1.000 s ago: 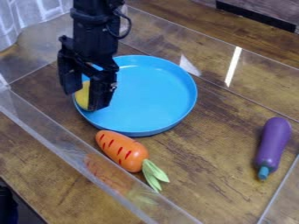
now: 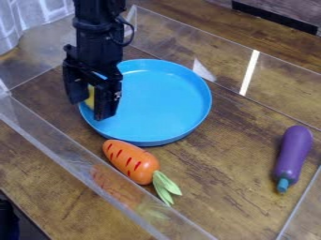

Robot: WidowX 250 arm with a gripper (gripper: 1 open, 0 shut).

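Observation:
My black gripper (image 2: 90,94) reaches down from the top left over the left part of a blue plate (image 2: 157,103), its fingers open. A yellow object (image 2: 90,97) sits at the plate's left, mostly hidden behind the gripper, so I cannot tell its shape or whether it is between the fingers. An orange toy carrot (image 2: 131,161) with a pale green top lies on the wood in front of the plate. A purple toy eggplant (image 2: 292,155) lies at the right.
Clear plastic walls run along the left, the front and the right. Bare wooden surface (image 2: 226,178) lies between the carrot and the eggplant and behind the plate.
The gripper has shifted very slightly over the plate's left side. The plate, carrot and eggplant have not visibly moved.

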